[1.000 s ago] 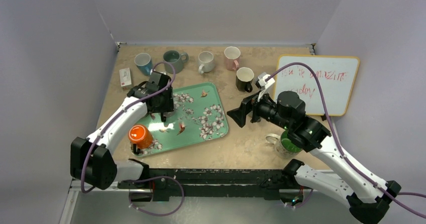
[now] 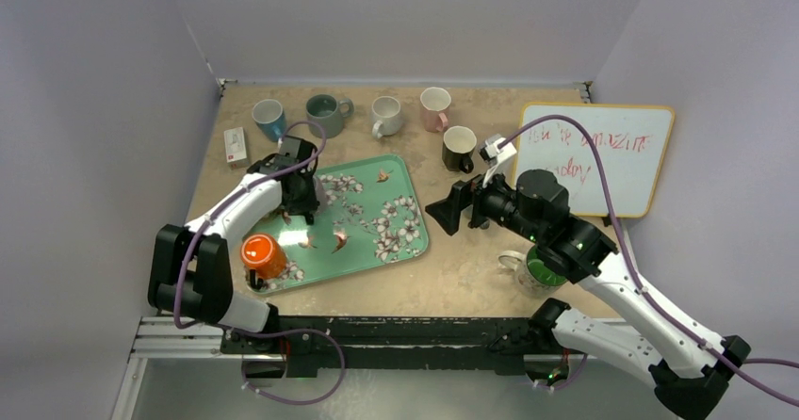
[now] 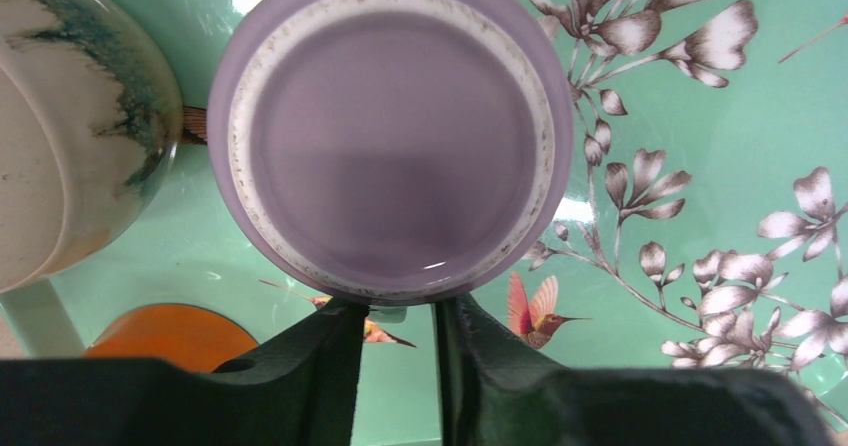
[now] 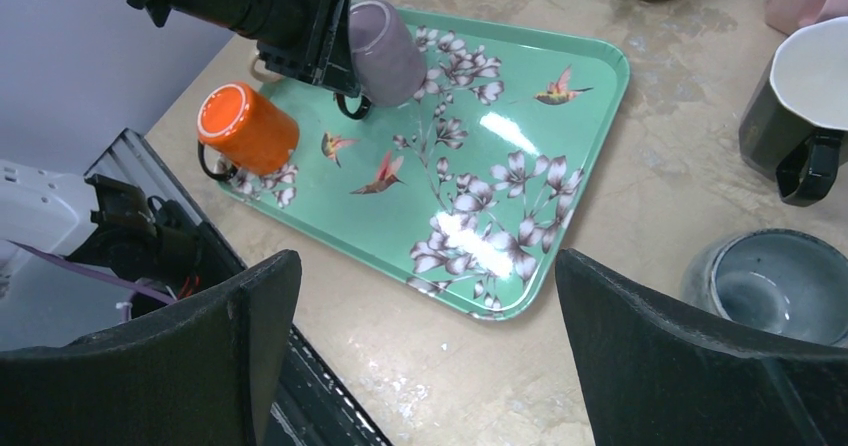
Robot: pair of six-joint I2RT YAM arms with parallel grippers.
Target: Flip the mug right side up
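A purple mug (image 3: 395,146) stands upside down on the green tray, its base facing up in the left wrist view. Its dark handle (image 4: 352,108) points toward the tray's near side, below my left gripper. That gripper is partly open, with fingertips at the mug's near rim and a narrow gap between them. Tray surface shows through this gap; whether the handle lies between the fingers is hidden. My right gripper is open and empty, held over the table right of the tray.
On the tray, an orange mug (image 2: 263,256) and a cream-and-teal mug (image 3: 80,126) sit close to the purple one. Several mugs, including a blue one (image 2: 269,119), line the back. A whiteboard (image 2: 603,156) lies at the right. The tray's right half is bare.
My left arm's elbow has shifted right and slightly back, while its gripper has moved only a little around the purple mug. The right arm has barely moved.
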